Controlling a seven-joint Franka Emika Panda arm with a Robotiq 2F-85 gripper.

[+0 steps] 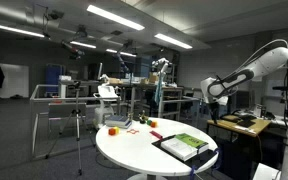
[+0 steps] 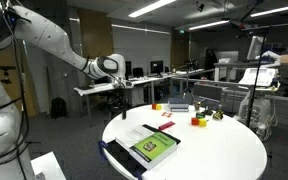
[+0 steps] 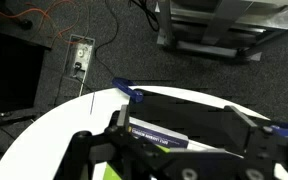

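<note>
My gripper stands open above the rim of the round white table, with nothing between its fingers. In the second exterior view the gripper is at the left, well above the table. A book with a green and white cover lies flat on a black tray-like base. In the wrist view the book's dark blue edge and bits of its green cover show around the gripper; the rest is hidden by it. A short red object lies beyond the book.
Small red and yellow blocks sit toward the table's far side, near a grey box. A blue strap hangs over the rim. Bare table extends to the right. Dark floor with cables and a power strip lies beyond the edge.
</note>
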